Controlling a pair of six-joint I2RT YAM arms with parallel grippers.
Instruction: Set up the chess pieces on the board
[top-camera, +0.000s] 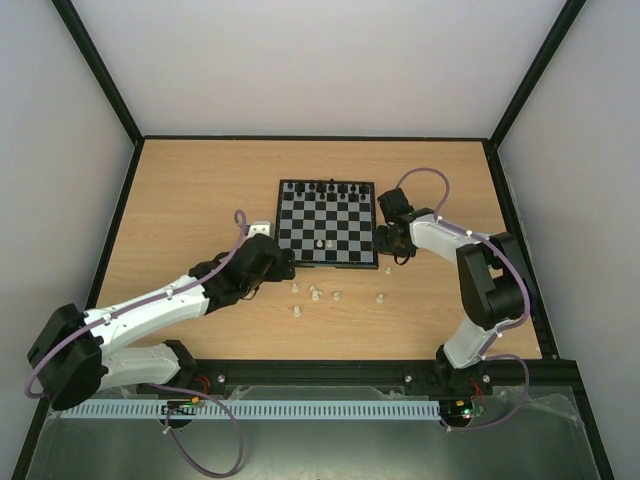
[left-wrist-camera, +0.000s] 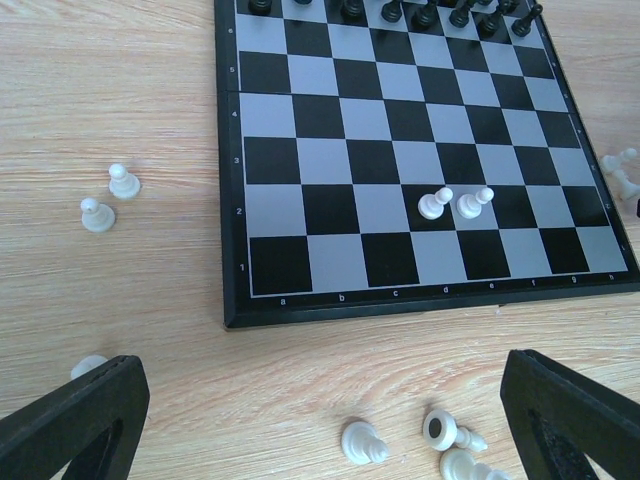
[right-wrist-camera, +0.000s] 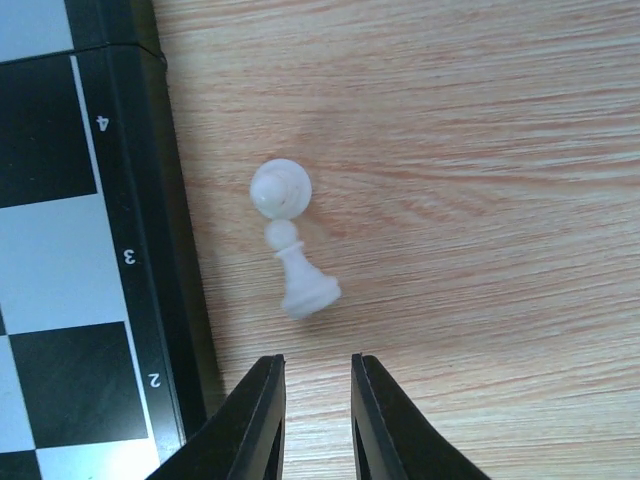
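Observation:
The chessboard (top-camera: 327, 265) lies mid-table, with black pieces (top-camera: 331, 190) along its far rows. Two white pawns (left-wrist-camera: 452, 203) stand side by side on its near half. My left gripper is open over the table by the board's near left corner, its fingers wide apart and nothing between them. Off the board's right edge, a white pawn (right-wrist-camera: 304, 280) lies tipped over, its head against another white piece (right-wrist-camera: 281, 188) seen from above. Just short of that pawn in the right wrist view, my right gripper is partly open, with only bare wood between its fingertips.
Loose white pieces lie in front of the board, among them one standing piece (left-wrist-camera: 362, 442) and a tipped one (left-wrist-camera: 452, 431). Two more white pieces (left-wrist-camera: 111, 198) are left of the board. The table's back left is clear.

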